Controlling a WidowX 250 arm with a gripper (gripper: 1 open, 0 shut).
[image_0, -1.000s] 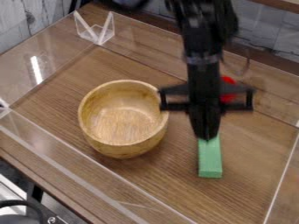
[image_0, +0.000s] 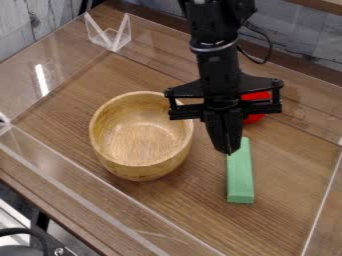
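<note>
My black gripper (image_0: 218, 132) hangs over the middle of the table, shut, with nothing visible between its fingers. Just right of and below it lies a light green bar (image_0: 239, 178), flat and lengthwise toward the front. A wide tan bowl (image_0: 118, 145) stands to the left of the gripper. A red object (image_0: 255, 120) lies behind the gripper at the right, mostly hidden by it.
A clear plastic V-shaped object (image_0: 110, 30) is at the back left. The wooden table (image_0: 54, 90) is clear at the left and at the right front. A dark cable shows at the bottom left corner.
The arm has drawn back slightly from above the green bar, uncovering more of it.
</note>
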